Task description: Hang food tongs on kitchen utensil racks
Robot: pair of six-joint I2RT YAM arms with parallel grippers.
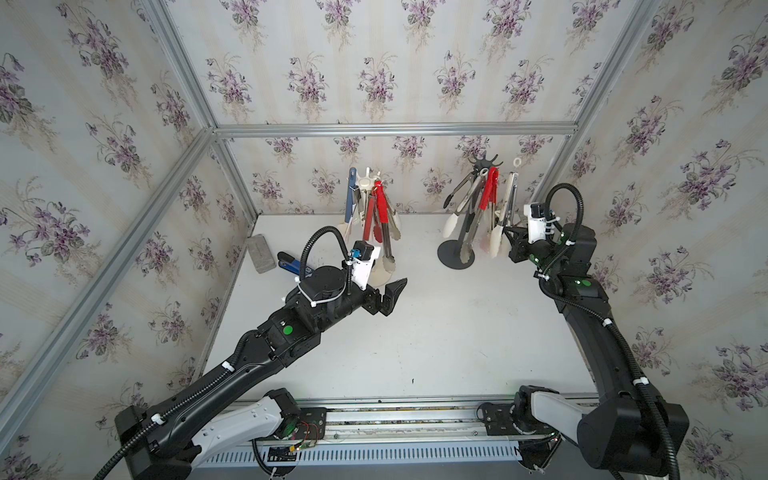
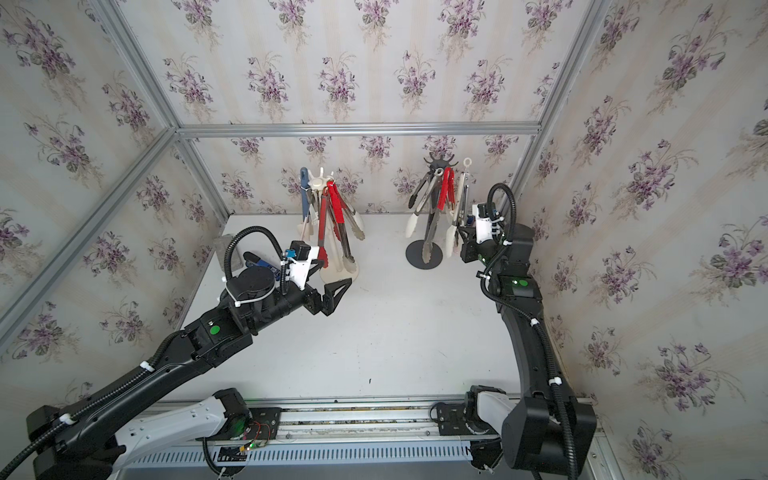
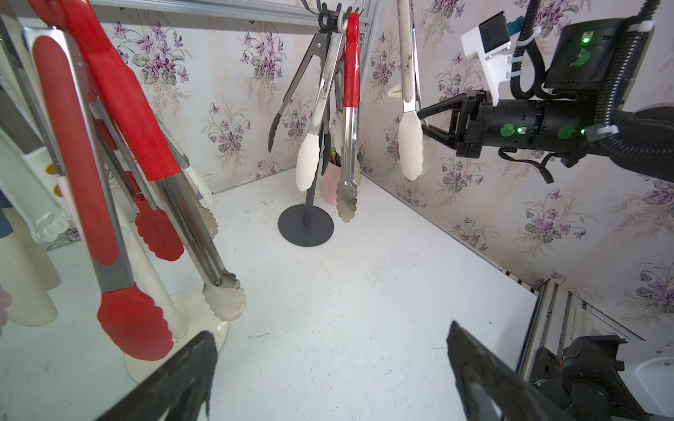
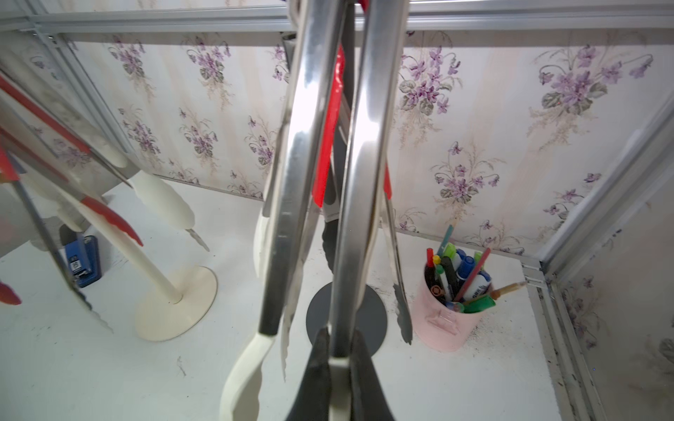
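A black utensil rack with a round base [image 1: 455, 260] stands at the back right, tongs hanging from its hooks. My right gripper [image 1: 513, 240] is at its right side, shut on steel tongs with white tips, held near the lower part; in the right wrist view their steel arms fill the middle. Whether they hang on a hook is unclear. A cream rack [image 4: 175, 315] at the back left carries several red, blue and pale tongs [image 3: 133, 322]. My left gripper [image 1: 382, 297] stands open and empty in front of that rack.
A pink cup of pens [image 4: 447, 329] stands behind the black rack by the right wall. A blue stapler [image 4: 82, 259] and a grey block [image 1: 261, 253] lie at the left. The front middle of the table is clear.
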